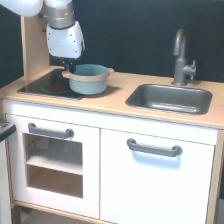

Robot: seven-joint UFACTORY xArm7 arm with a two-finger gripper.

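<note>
A white robot arm reaches in from the top left, its gripper [66,64] low over the left side of the toy kitchen's counter. A teal pot [88,82] with tan handles sits on or at the right part of the black stovetop [46,88], directly beside and below the gripper. The dark fingers are at the pot's left rim; whether they are open or shut on it is too small to tell.
A steel sink [170,98] with a grey faucet [181,56] is on the right of the wooden counter [121,84]. White cabinet doors with dark handles are below; an open door edge stands at the far left.
</note>
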